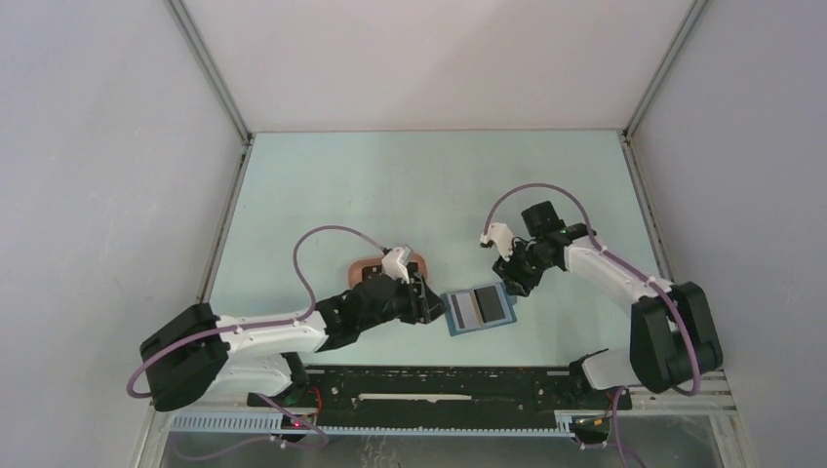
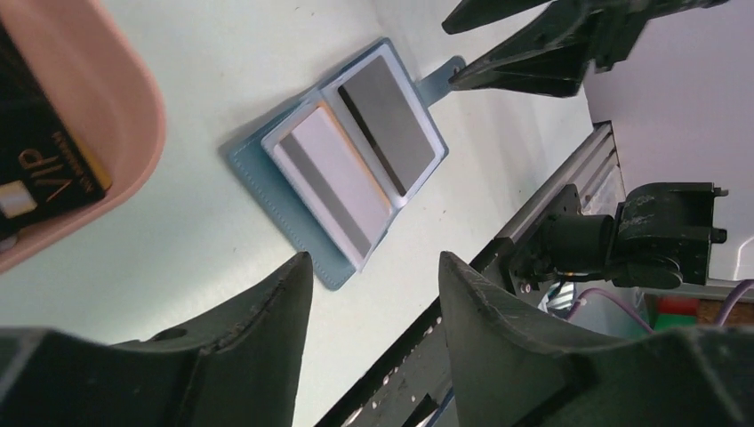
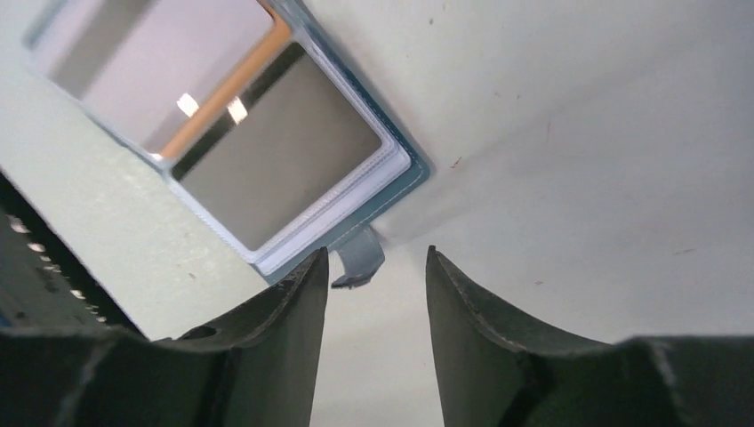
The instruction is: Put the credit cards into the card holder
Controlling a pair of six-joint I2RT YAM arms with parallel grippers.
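Observation:
The blue card holder [image 2: 307,218] lies unfolded on the table, front and centre in the top view. Its left pocket area carries a pale card with a grey stripe [image 2: 342,182]. On its right side shows a dark grey panel [image 2: 388,120]. A blue strap tab [image 3: 360,255] sticks out from the holder's right edge. My left gripper is open beside the holder's left end, nothing between its fingers. My right gripper also stands open, past the right end; the tab shows near its left finger, not clasped.
Left of the holder, behind the left arm, sits a brownish-pink tray [image 2: 133,147] with a black card marked VIP [image 2: 44,142] in it. The back of the table is clear. A dark rail [image 1: 439,386] runs along the front edge.

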